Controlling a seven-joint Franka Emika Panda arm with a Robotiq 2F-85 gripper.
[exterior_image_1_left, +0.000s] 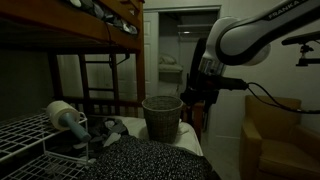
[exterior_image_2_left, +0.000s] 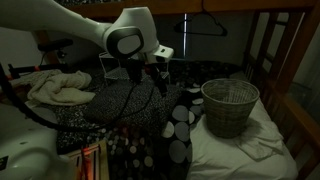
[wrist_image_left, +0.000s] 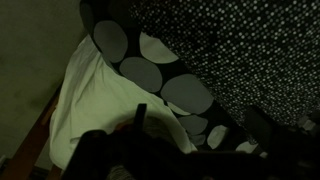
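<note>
My gripper hangs in the air over the bed, its fingers apart, with nothing seen between them in exterior view 2. In exterior view 1 the gripper appears just right of a grey woven basket. That basket stands upright on a white sheet, clear of the gripper in exterior view 2. The wrist view is dark. Below the gripper there lie a dotted black cloth, a band with large grey spots and white cloth.
A white wire rack holds a white cup-like object at the left. The bunk frame overhangs the bed. A brown armchair stands right. A clothes hanger hangs at the top of exterior view 2.
</note>
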